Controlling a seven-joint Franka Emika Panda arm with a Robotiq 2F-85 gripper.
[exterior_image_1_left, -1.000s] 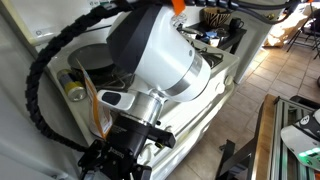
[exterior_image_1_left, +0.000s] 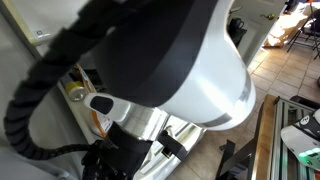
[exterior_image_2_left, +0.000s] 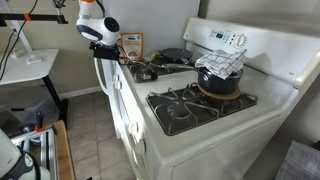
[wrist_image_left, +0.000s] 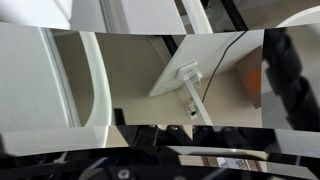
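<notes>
My white arm (exterior_image_1_left: 190, 75) fills much of exterior view 1, with a black cable looping off its left side. Below it is my black gripper (exterior_image_1_left: 135, 150), mostly seen as its body; the fingertips are hard to make out. In exterior view 2 the arm (exterior_image_2_left: 95, 32) is small, at the far left end of the counter. The gripper (exterior_image_2_left: 108, 52) is there near the counter's edge and apart from the pots; it looks open, and nothing is seen held. Blurred black parts cross the bottom of the wrist view.
A white stove (exterior_image_2_left: 200, 125) carries a dark pot (exterior_image_2_left: 215, 84) with a cloth over it. Farther off are a dark pan (exterior_image_2_left: 144, 72) and a black lid or pan (exterior_image_2_left: 177, 54). A wooden table edge (exterior_image_1_left: 264, 145) stands at right, with open tiled floor (exterior_image_2_left: 95, 130) between.
The arm has moved toward exterior view 1's camera; its white link looks larger and now hides most of the counter and pans. The cable loop has shifted with it.
</notes>
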